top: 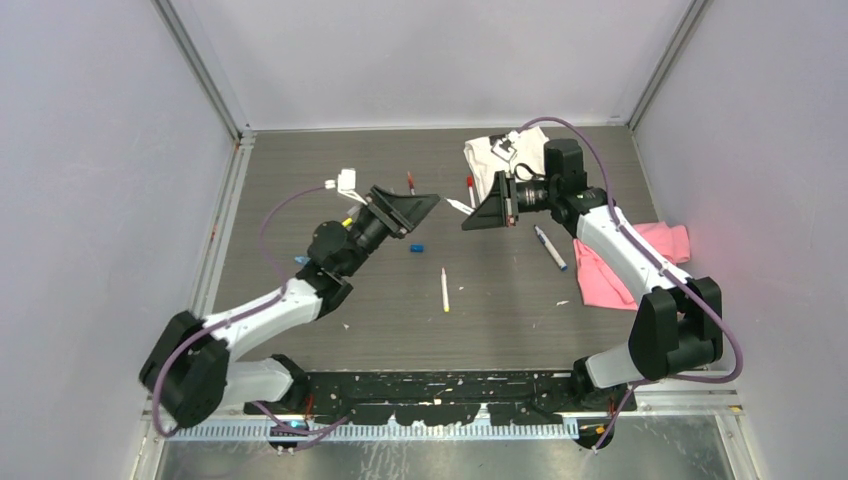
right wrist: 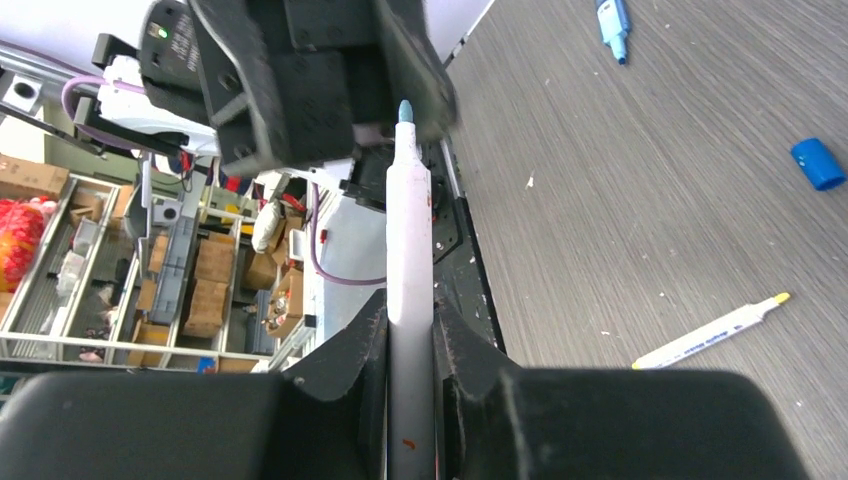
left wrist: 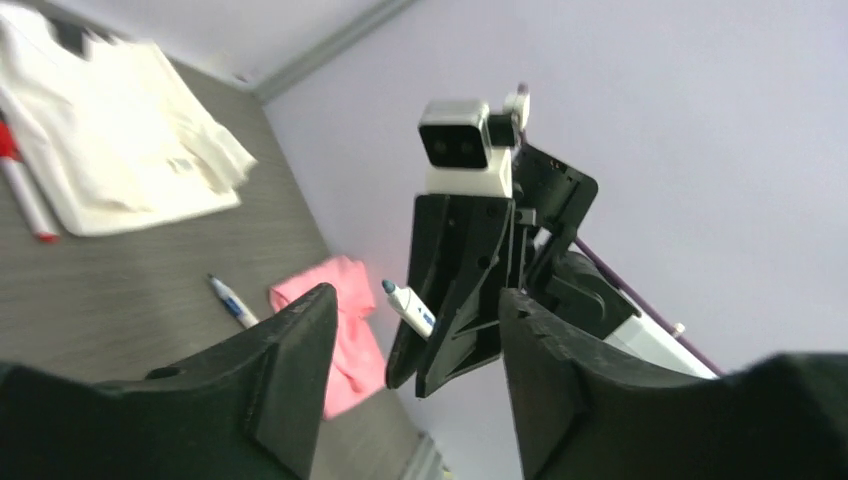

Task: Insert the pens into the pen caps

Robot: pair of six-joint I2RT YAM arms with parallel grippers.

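My right gripper (top: pixel 482 213) is shut on a white marker (right wrist: pixel 409 250), its bare blue tip pointing toward my left gripper (top: pixel 428 200), which is partly open with nothing seen between its fingers, a short way left of that tip. On the table lie a yellow-tipped pen (top: pixel 445 290), a blue cap (top: pixel 417 248), a blue-and-white pen (top: pixel 550 247), a red pen (left wrist: pixel 30 190) and a light blue item (right wrist: pixel 614 28), likely a pen or cap.
A white cloth (top: pixel 480 155) lies at the back right and a pink cloth (top: pixel 600 280) at the right. The front middle of the table is mostly clear. Walls border the left, back and right.
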